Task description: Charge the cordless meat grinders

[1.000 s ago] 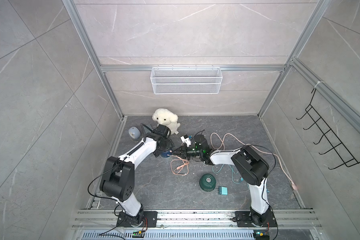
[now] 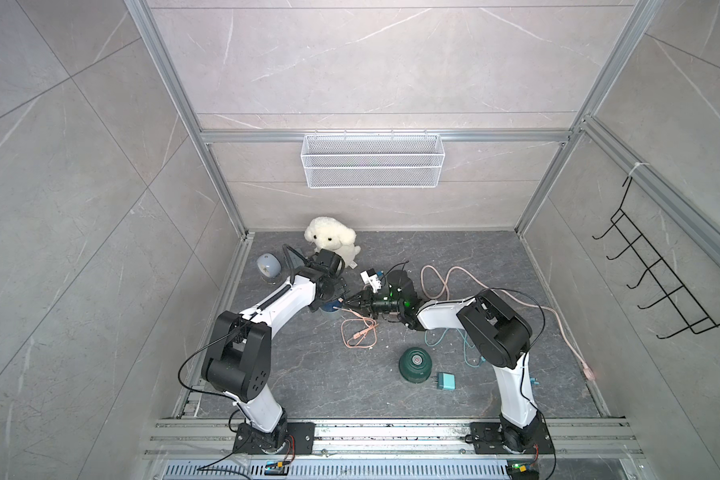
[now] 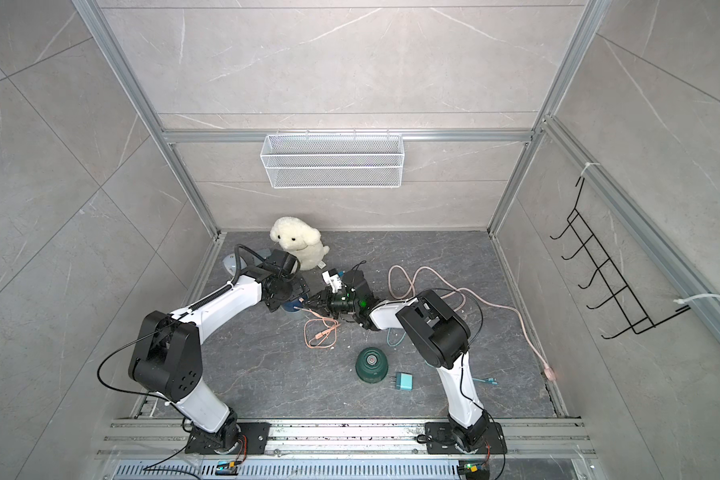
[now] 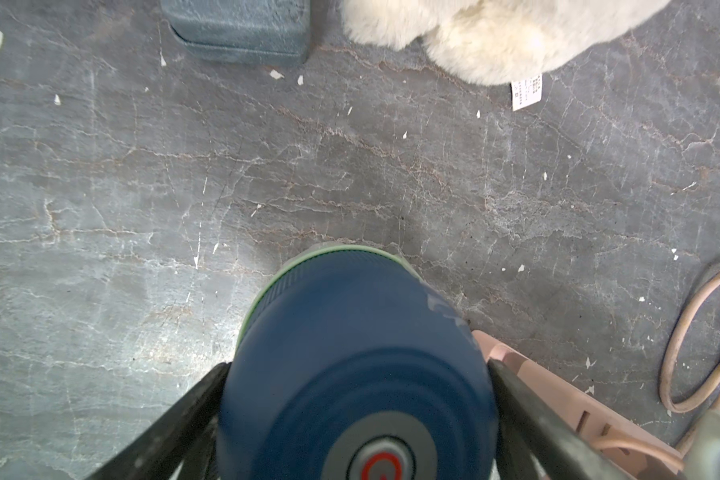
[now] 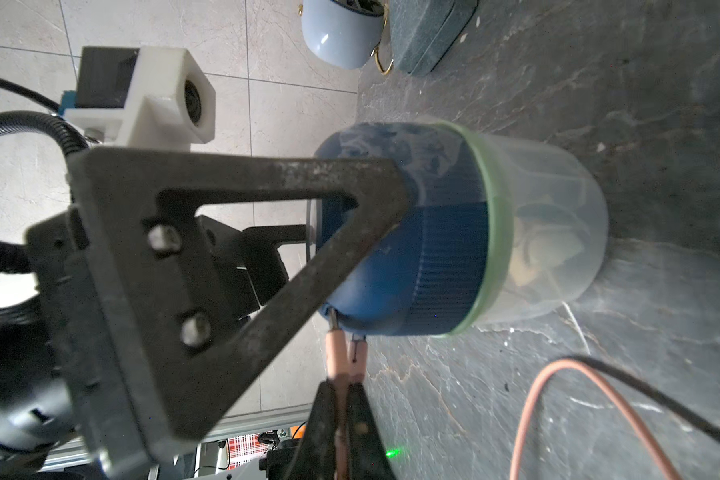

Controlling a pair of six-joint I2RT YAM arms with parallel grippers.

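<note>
The grinder, with a blue motor head (image 4: 360,344) over a clear cup (image 5: 548,232) and a green ring, stands upright on the floor. Around the blue head is my left gripper, open, one finger on either side. My right gripper is shut on the pink charging cable, just behind its plug (image 5: 337,352). The plug's metal tip (image 5: 333,320) meets the side of the blue head, near its top. A second grinder with a dark green head (image 2: 415,364) stands near the front, beside a teal charger block (image 2: 446,381).
Behind the left gripper sit a white plush dog (image 2: 330,233) and a pale blue-grey object (image 2: 269,265). A loop of pink cable (image 2: 360,332) lies in front of the grippers. Another pink cord (image 2: 552,306) runs along the right side. The front-left floor is clear.
The right arm's elbow has shifted slightly left. Both grippers stay in nearly the same place, and the plug remains at the blue head.
</note>
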